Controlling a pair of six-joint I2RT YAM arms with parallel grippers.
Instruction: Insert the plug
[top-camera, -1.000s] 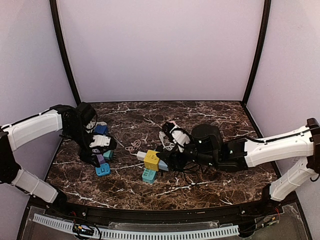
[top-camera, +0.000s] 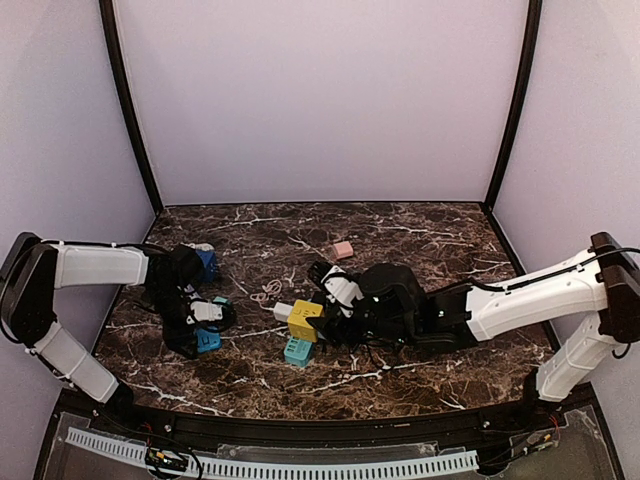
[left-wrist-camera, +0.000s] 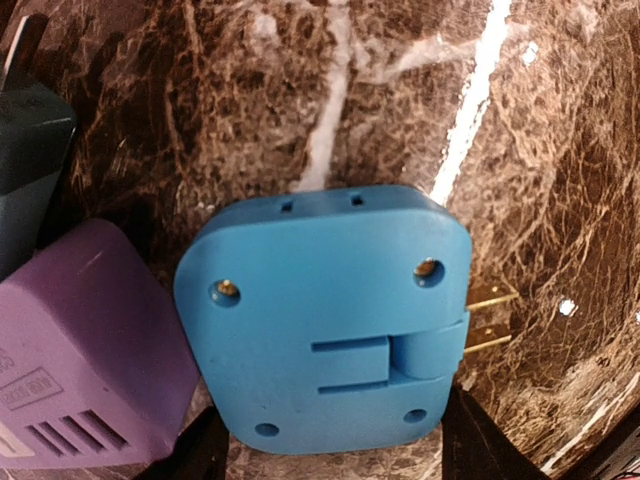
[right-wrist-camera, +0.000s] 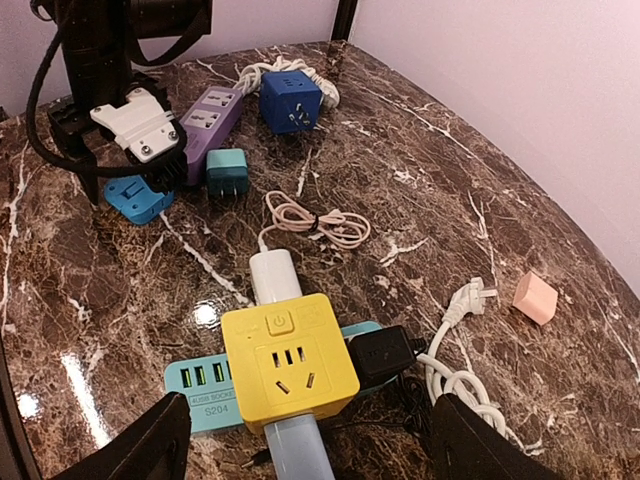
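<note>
A light-blue plug adapter (left-wrist-camera: 330, 260) with brass prongs lies on the marble table; my left gripper is down at it, its fingertips on either side of the adapter's lower end, too little visible to tell whether they grip. In the right wrist view the same blue adapter (right-wrist-camera: 135, 200) sits under the left gripper. My right gripper is open above a yellow cube socket (right-wrist-camera: 290, 370), which stands over a teal power strip (right-wrist-camera: 195, 395) with a black plug (right-wrist-camera: 380, 355) beside it.
A purple strip (right-wrist-camera: 210, 115), dark blue cube (right-wrist-camera: 290, 100) and teal plug (right-wrist-camera: 227, 170) lie near my left gripper. Coiled cables (right-wrist-camera: 315, 225), a white plug (right-wrist-camera: 465, 300) and a pink block (right-wrist-camera: 535, 295) lie farther right. The table's back is mostly clear.
My left arm has lowered onto the blue adapter over the last second. My right arm has moved down slightly around the yellow socket.
</note>
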